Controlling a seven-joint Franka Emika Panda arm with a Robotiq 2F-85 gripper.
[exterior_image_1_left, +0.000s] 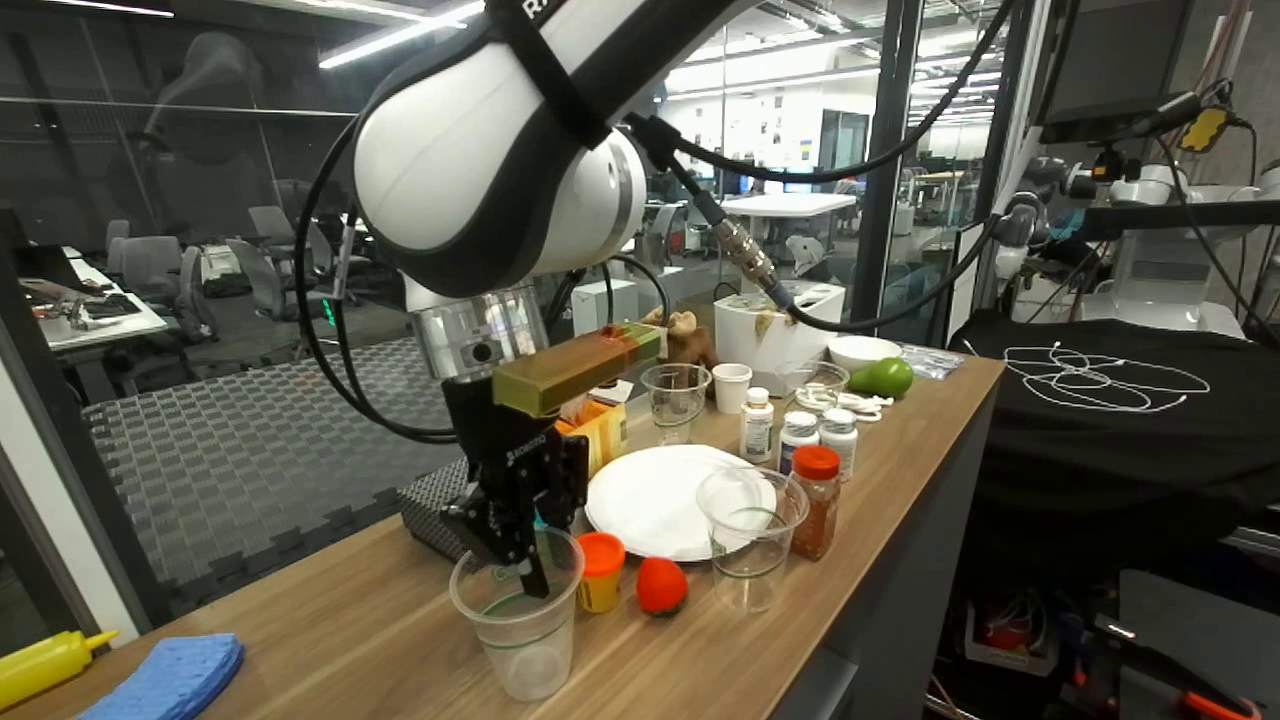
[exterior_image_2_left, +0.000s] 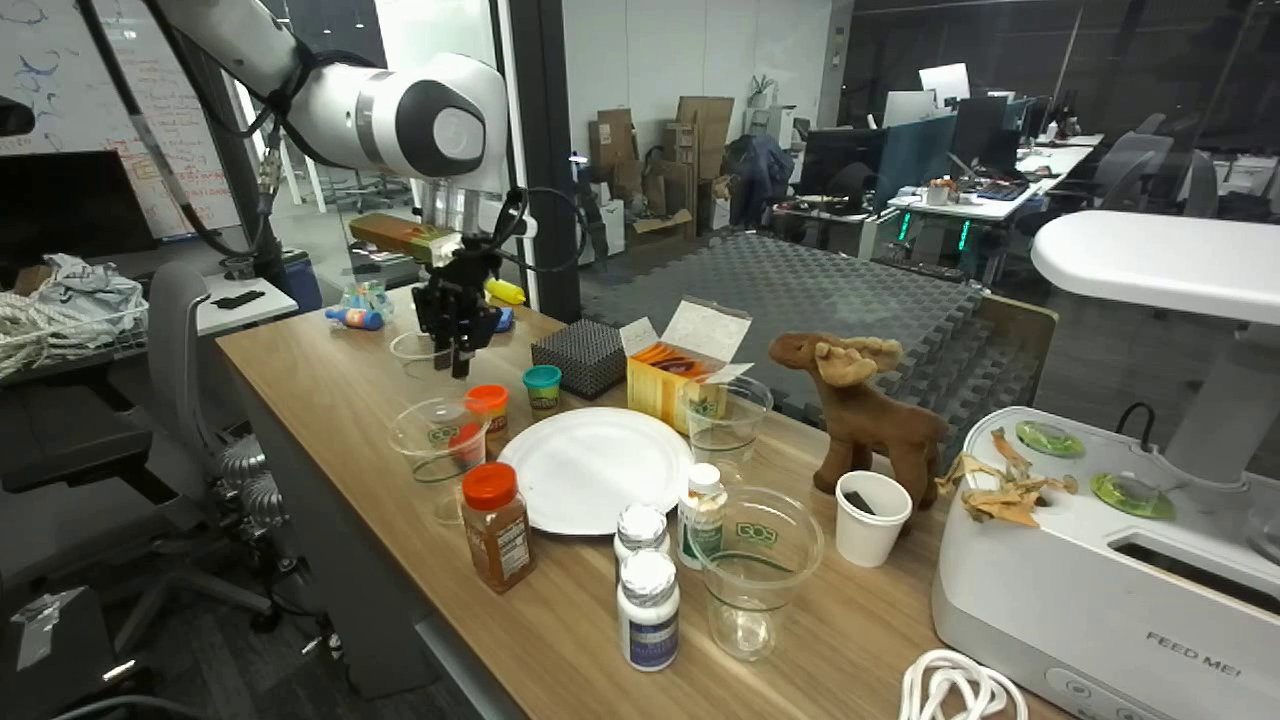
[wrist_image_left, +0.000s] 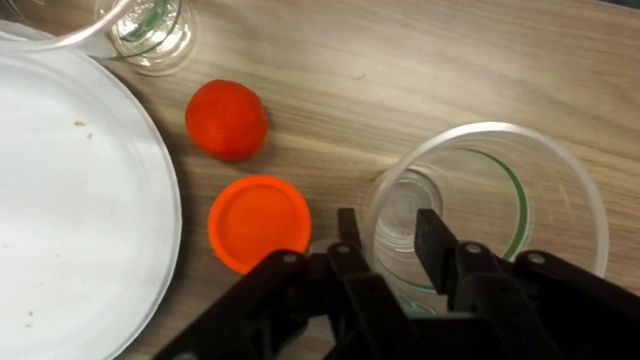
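Note:
A clear plastic cup with a green line stands upright on the table. My gripper is at its rim, pointing down, with its fingers part open. In the wrist view the near wall of the cup runs between the two fingers: one finger reaches inside the cup, the other stays outside, beside the orange lid. A gap still shows between the fingers. Exterior view 2 shows the gripper low over the far end of the table, with the cup partly hidden behind it.
Close by are an orange-lidded tub, a red ball-like fruit and a white plate. Another clear cup and a red-capped spice jar stand farther along. A blue cloth lies on the table's open left part.

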